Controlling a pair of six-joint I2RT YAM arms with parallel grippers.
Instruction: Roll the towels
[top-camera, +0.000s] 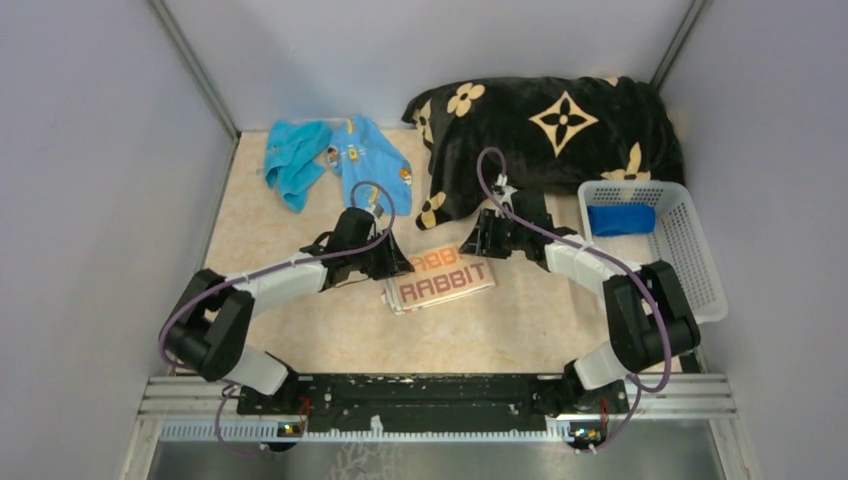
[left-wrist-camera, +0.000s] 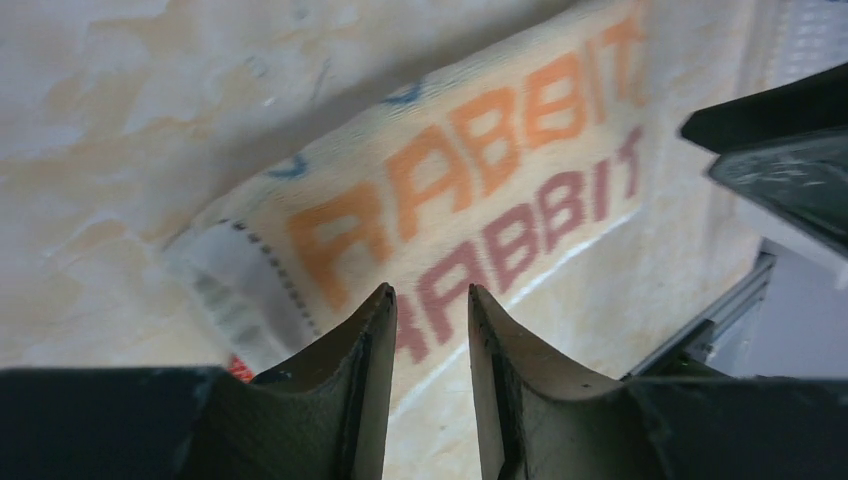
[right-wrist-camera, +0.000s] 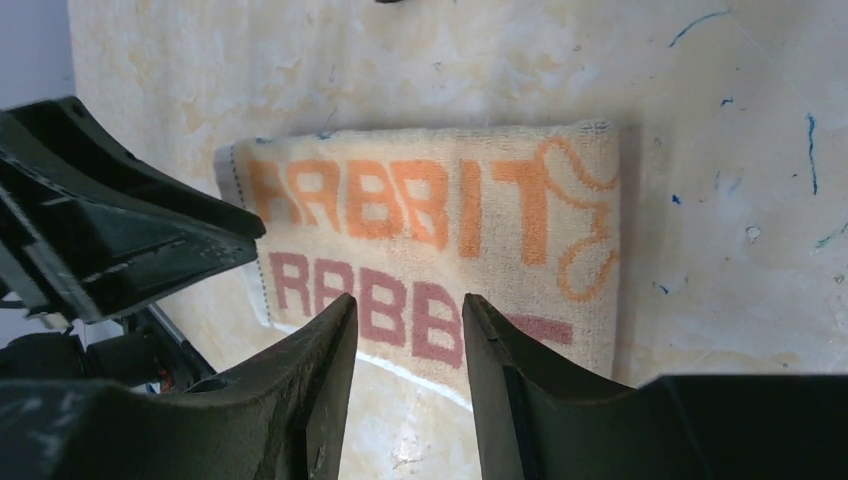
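A cream towel (top-camera: 440, 288) with orange and maroon RABBIT lettering lies folded flat in the middle of the table. Over its left end is my left gripper (top-camera: 408, 268), its fingers part open; in the left wrist view only air separates the fingers (left-wrist-camera: 375, 350). My right gripper (top-camera: 474, 250) hovers by the towel's far right part, also part open and empty, its fingers (right-wrist-camera: 335, 350) apart above the lettering in the right wrist view. At the far left lie a crumpled turquoise towel (top-camera: 293, 165) and a blue patterned one (top-camera: 371, 165).
A big black pillow or blanket with cream flowers (top-camera: 500, 130) fills the back. At right stands a white basket (top-camera: 705, 265) with a blue folded cloth (top-camera: 621, 219) in it. Bare table lies in front of the cream towel.
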